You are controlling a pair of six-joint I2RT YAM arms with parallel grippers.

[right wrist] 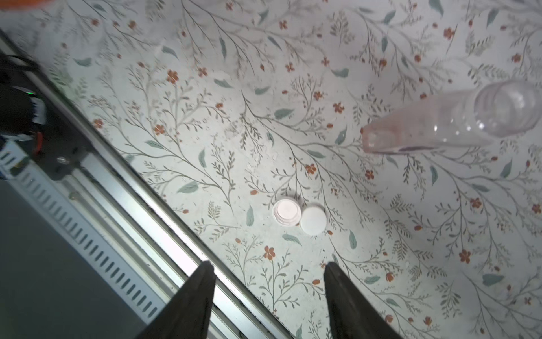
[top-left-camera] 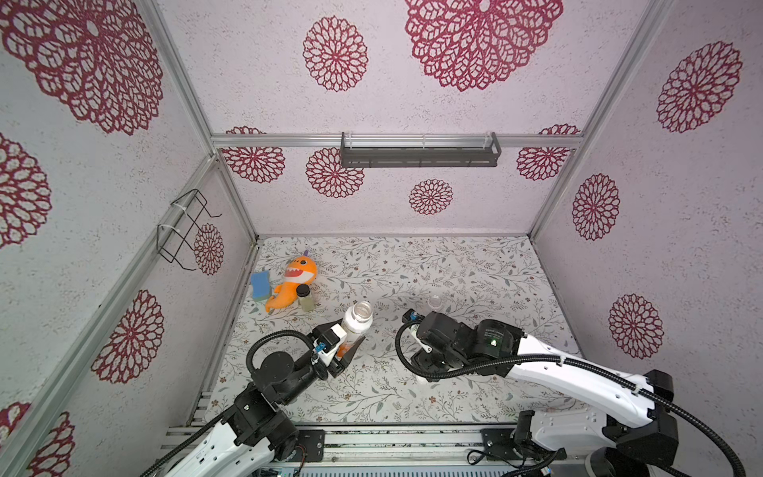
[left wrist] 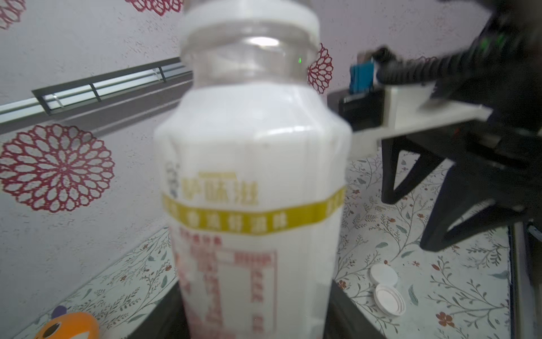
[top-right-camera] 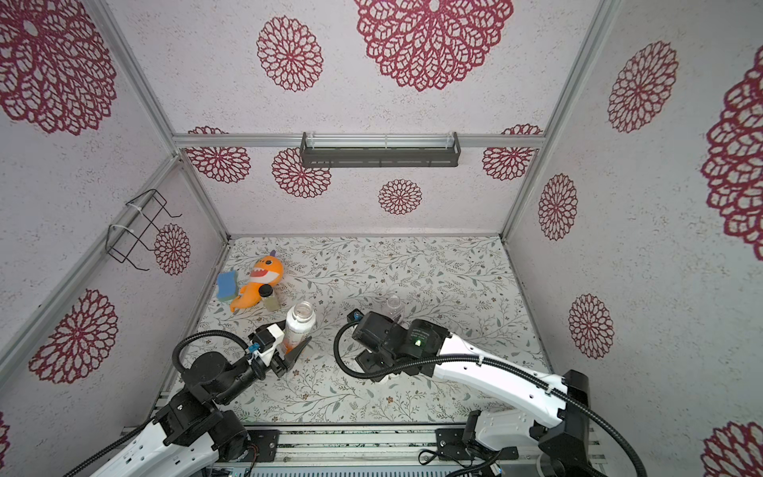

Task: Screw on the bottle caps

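A white bottle (left wrist: 254,169) with a gold band and an open, uncapped neck stands upright in my left gripper (top-left-camera: 347,347); its fingers (left wrist: 353,313) sit on either side of the lower body. Two white caps lie side by side on the table: one cap (right wrist: 286,211) with its hollow side up, the other cap (right wrist: 314,219) showing a plain face. My right gripper is above the table near them, fingers apart, empty. A clear, pinkish, uncapped bottle (right wrist: 451,118) stands farther back, its mouth also faintly visible in the top views.
An orange shark toy (top-left-camera: 297,274), a blue sponge (top-left-camera: 260,285) and a dark-lidded jar (top-left-camera: 305,297) stand at the back left. A grey shelf (top-left-camera: 421,155) hangs on the back wall. The right rear of the table is clear.
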